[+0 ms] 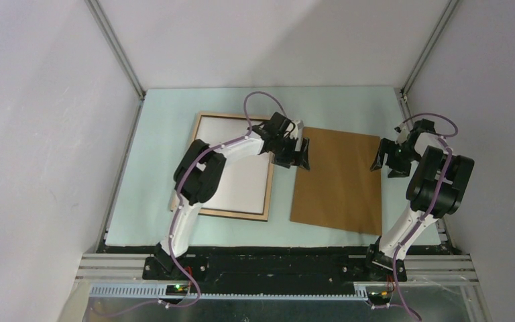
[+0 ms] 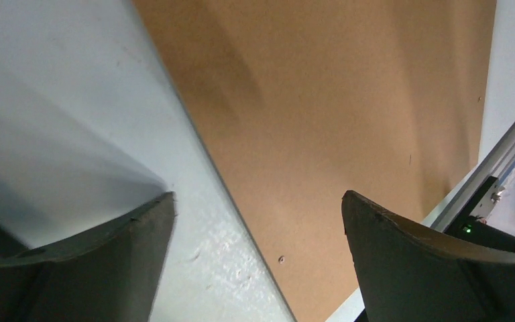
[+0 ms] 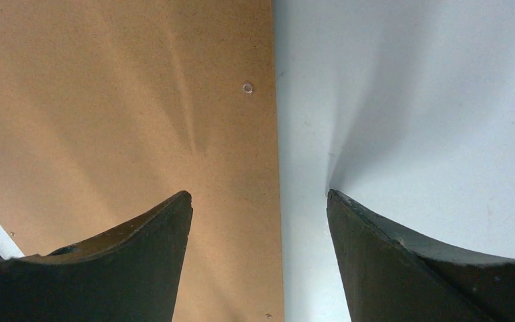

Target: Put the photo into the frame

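Observation:
A flat brown board (image 1: 338, 184) lies on the right half of the table, slightly turned. To its left is the wooden picture frame (image 1: 267, 194) with a white sheet (image 1: 238, 181) inside; no separate photo can be made out. My left gripper is open over the board's left edge, one finger (image 2: 124, 248) on the bare-table side and the other over the board. At the opposite edge, my right gripper is parted, its fingers (image 3: 157, 231) to either side of the edge line with nothing gripped between them.
The pale tabletop (image 1: 335, 104) is bare behind the board and in the narrow gap between board and frame. The left arm (image 1: 204, 174) crosses above the picture frame. A metal rail (image 2: 496, 161) runs along the table's side.

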